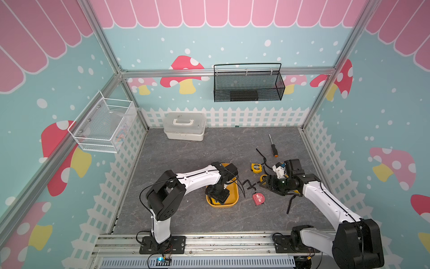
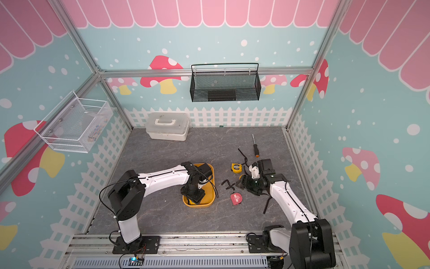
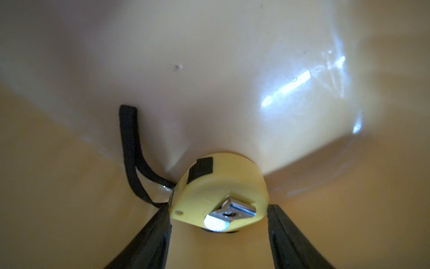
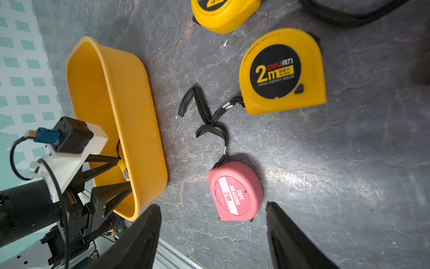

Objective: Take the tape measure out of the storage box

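Inside the orange storage box (image 4: pixel 134 112), a yellow tape measure (image 3: pixel 219 188) with a black strap sits low, its metal end hook facing the left wrist camera. My left gripper reaches down into the box, and its fingers touch the tape measure on both sides: it is shut on it. In the top views the left arm mostly covers this tape measure. My right gripper is open over the table, empty. Below it lie a pink tape measure (image 4: pixel 235 191) and a yellow 2 m one (image 4: pixel 282 71), both outside the box.
Another yellow tape measure (image 1: pixel 256 168) lies farther back on the table, near a screwdriver (image 1: pixel 273 147). A white lidded case (image 1: pixel 184 126) stands at the back left. Bare table surrounds the box's left and far sides.
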